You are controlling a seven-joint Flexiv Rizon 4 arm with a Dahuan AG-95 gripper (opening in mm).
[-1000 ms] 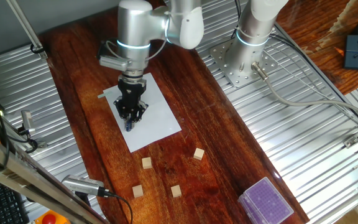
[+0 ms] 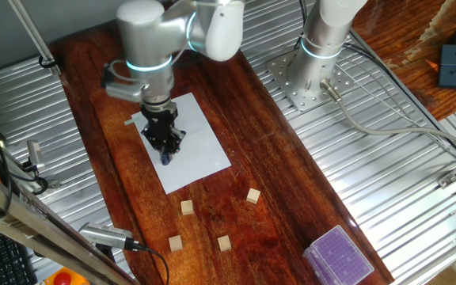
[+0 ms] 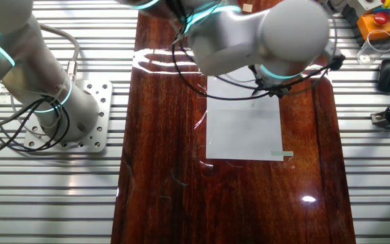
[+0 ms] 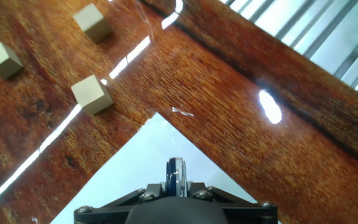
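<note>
A white sheet of paper (image 2: 200, 146) lies flat on the dark brown table. Over its left part, my gripper (image 2: 165, 150) points down, shut on a slim, dark blue, shiny object (image 2: 165, 159). In the wrist view this slim object (image 4: 176, 175) stands up between the black fingers, above the paper (image 4: 132, 177); its exact kind is unclear. Whether its tip touches the sheet cannot be told. In exterior view 2 the arm hides most of the gripper, while the near part of the paper (image 3: 242, 132) stays visible.
Several pale wooden cubes, such as the block (image 2: 187, 207) closest to the paper, sit apart on the table. A purple box (image 2: 340, 257) stands at the table's corner. A grey device (image 2: 107, 235) with a cable is by the edge. Bare wood surrounds the sheet.
The upper arm has swung left in exterior view 1, tilting the wrist. The gripper's tip stays over nearly the same spot of the paper. Cubes and paper have not moved.
</note>
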